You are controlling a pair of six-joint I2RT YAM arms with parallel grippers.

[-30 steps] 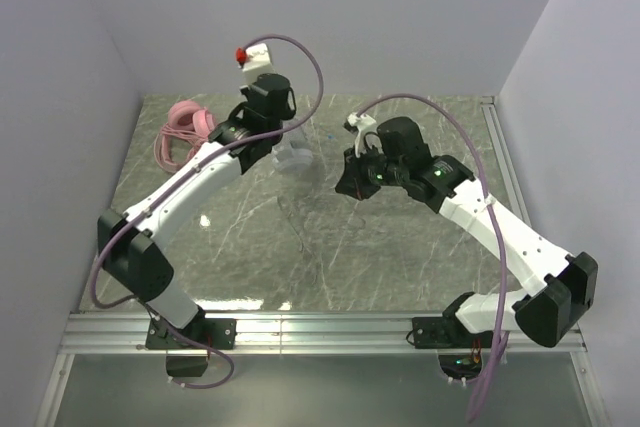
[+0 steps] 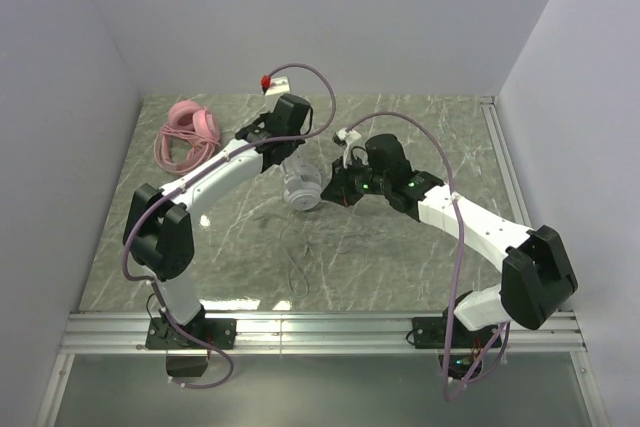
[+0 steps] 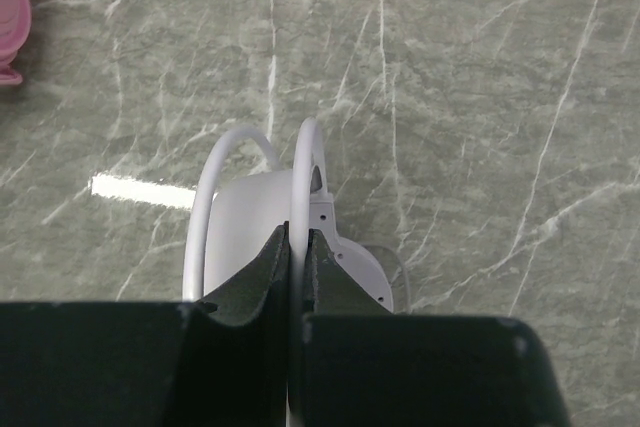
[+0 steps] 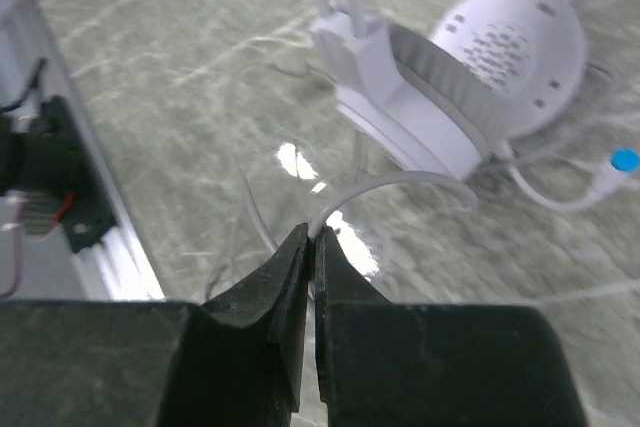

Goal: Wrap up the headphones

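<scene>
White headphones [image 2: 303, 187] hang between my two arms in the top view. My left gripper is shut on their headband [image 3: 308, 147], and the ear cups [image 3: 250, 212] show beyond the fingers. In the right wrist view my right gripper is shut on a thin white cable [image 4: 400, 179] that curves up past its fingertips. An ear cup with a grey cushion [image 4: 440, 72] and a perforated cup [image 4: 505, 52] appear above it. Part of the cable also trails in a loop [image 2: 295, 265] toward the table's front. The left fingers' exact contact is partly hidden.
Pink headphones [image 2: 190, 129] wrapped in their own cable lie at the back left of the marble table [image 2: 250, 267]. A blue-tipped plug [image 4: 624, 160] on a white cord shows in the right wrist view. The table's right side looks clear.
My left gripper and the headphones have moved forward and slightly right, toward the front of the table. The right gripper has come left, now close beside the ear cups, with the cable.
</scene>
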